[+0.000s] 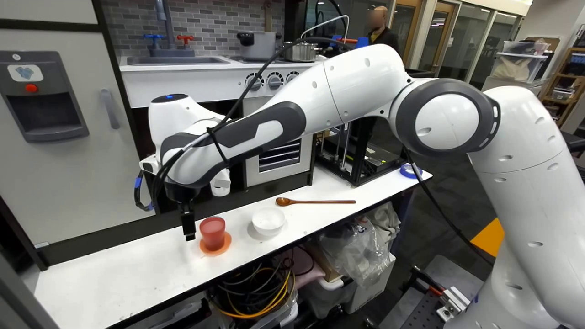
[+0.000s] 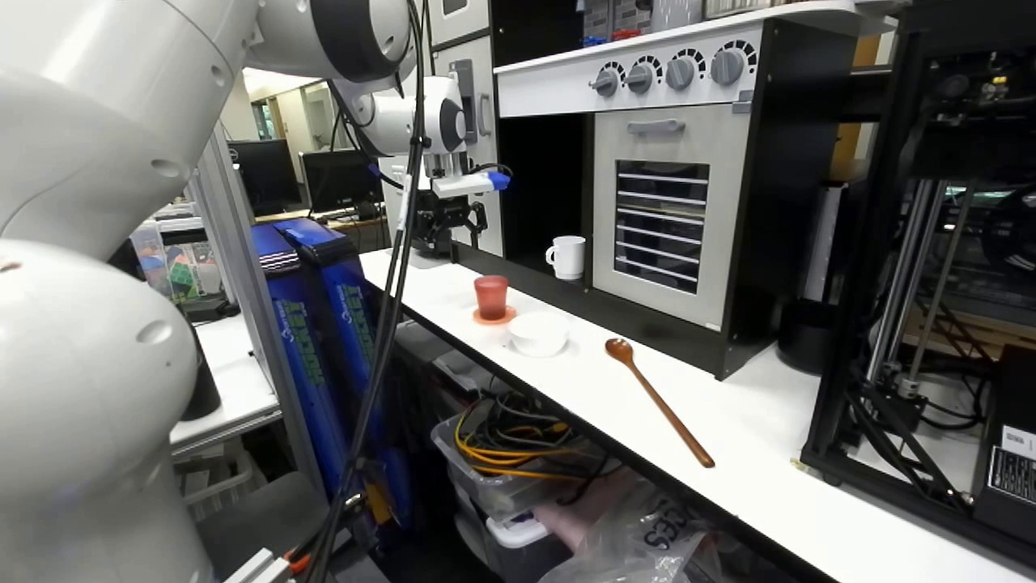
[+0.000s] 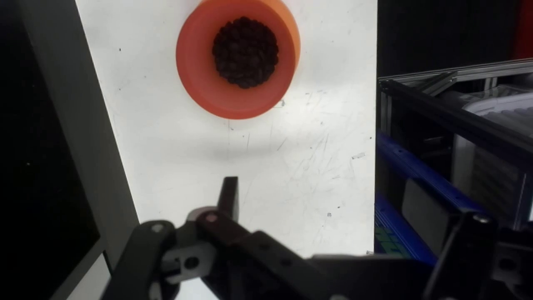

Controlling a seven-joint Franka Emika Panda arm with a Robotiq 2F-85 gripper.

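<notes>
A red cup stands upright on an orange saucer on the white counter. In the wrist view the cup is seen from above, with dark beans at its bottom. My open gripper hangs pointing down just left of the cup in the first exterior view, apart from it. Nothing is between its fingers. A white bowl sits on the cup's other side, and a wooden spoon lies beyond it.
A white mug stands by the dark opening beside the toy oven. Behind the counter rises the toy kitchen with its sink. The counter is bare at the left end.
</notes>
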